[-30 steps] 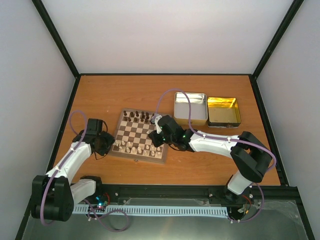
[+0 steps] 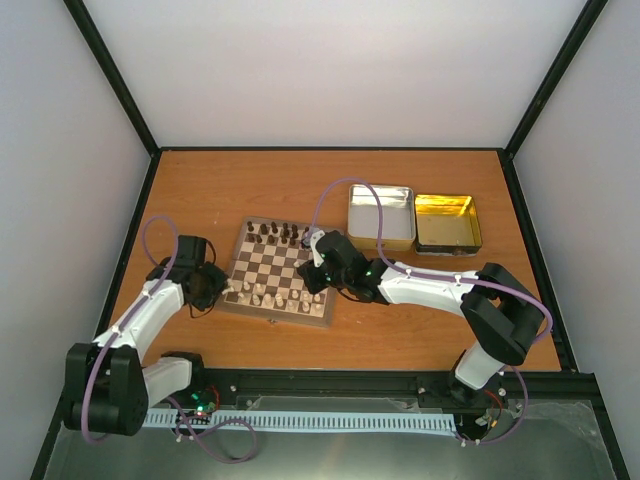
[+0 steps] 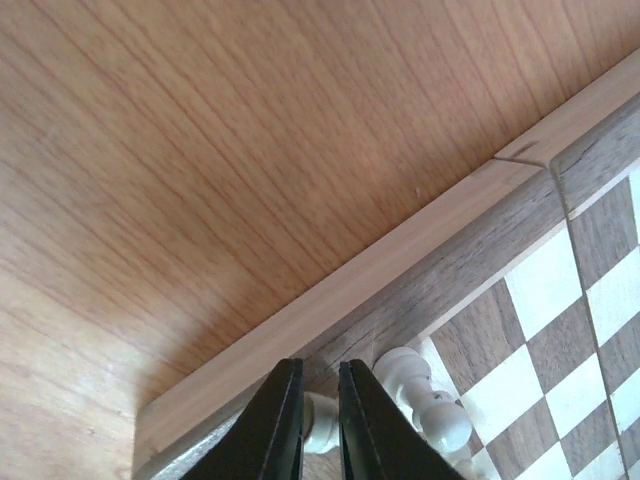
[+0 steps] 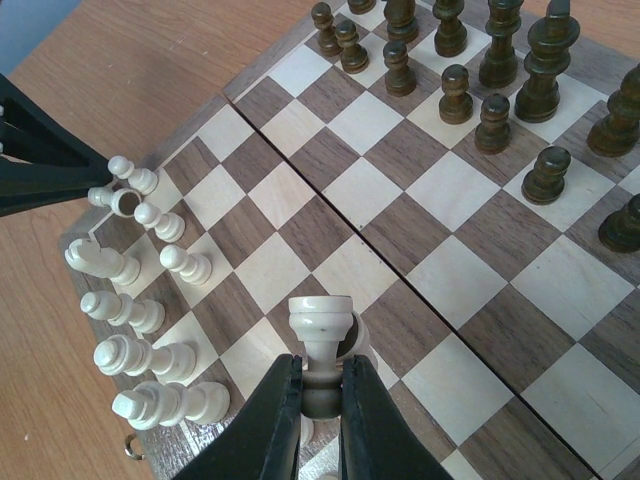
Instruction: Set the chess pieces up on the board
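The chessboard (image 2: 268,250) carries dark pieces along its far side and white pieces along its near side. My left gripper is part open at the board's left near corner, its fingertips just over a white piece (image 3: 320,422) that appears tipped over, beside an upright white pawn (image 3: 445,422). My right gripper hangs over the board's right part, shut on a white piece (image 4: 320,325) held upright, with other white pieces partly hidden behind it. The left fingers also show at the edge of the right wrist view.
A silver tin (image 2: 380,205) and a gold tin (image 2: 447,215), both looking empty, stand right of the board at the back, near the right arm. Bare wooden table (image 2: 200,190) lies behind and left of the board.
In the top view my left arm has shifted very slightly over the last second. My right arm looks unmoved.
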